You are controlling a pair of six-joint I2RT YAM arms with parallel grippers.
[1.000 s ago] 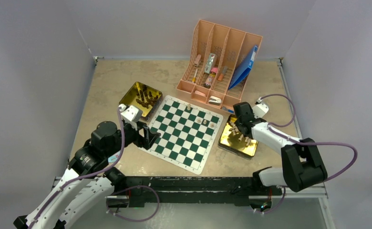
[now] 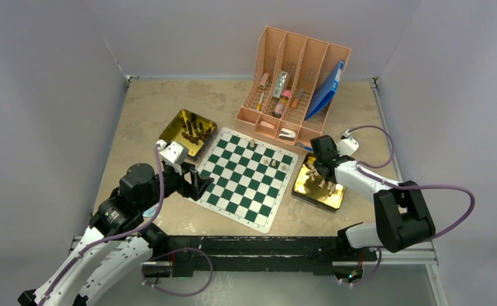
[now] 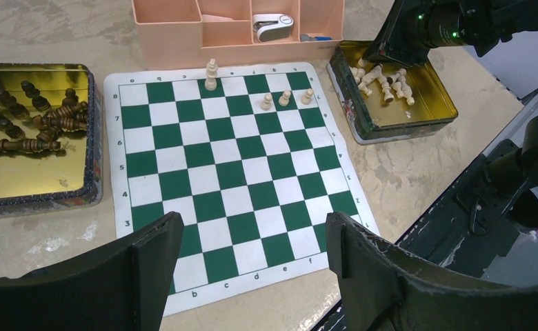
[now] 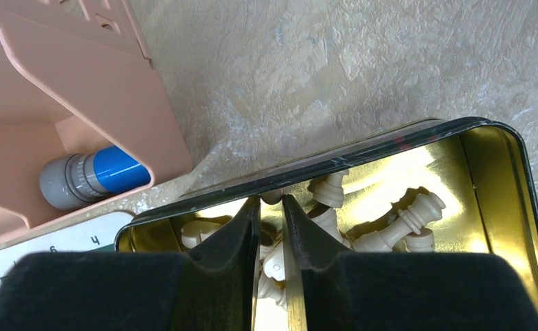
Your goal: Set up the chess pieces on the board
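The green and white chessboard lies mid-table. In the left wrist view a tall white piece stands in its far row, with three small white pieces upright at the far right. The right tin holds several loose white pieces; dark pieces lie in the left tin. My left gripper is wide open and empty beside the board's left part. Down in the right tin, my right gripper has its fingers close together around a piece's round tip; whether they grip it is unclear.
A pink organizer with a blue folder stands behind the board. Its corner is near the right tin's back rim. Most of the board is clear.
Almost nothing differs in the top view. The right arm stays over the right tin with at most a slight shift; the left arm and the pieces on the board keep their places.
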